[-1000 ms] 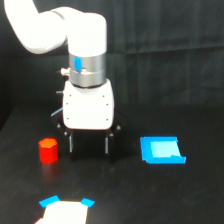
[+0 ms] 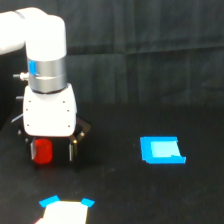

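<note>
A small red block (image 2: pixel 43 151) rests on the black table at the left. Over it stands my gripper (image 2: pixel 52 153), pointing down with its fingers spread wide. The block shows between the two fingers, close to the left one, while a gap separates it from the right finger (image 2: pixel 71 152). Whether the left finger touches the block is hard to tell. The gripper's white body hides what lies just behind the block.
A pale square outlined in blue tape (image 2: pixel 146 150) lies on the table to the right. At the front edge is a white patch (image 2: pixel 66 212) with blue tape at its corners. The table between them looks clear. Dark curtains hang behind.
My gripper has moved left and now stands over the red block, its fingers still spread. The block seems to be about where it was.
</note>
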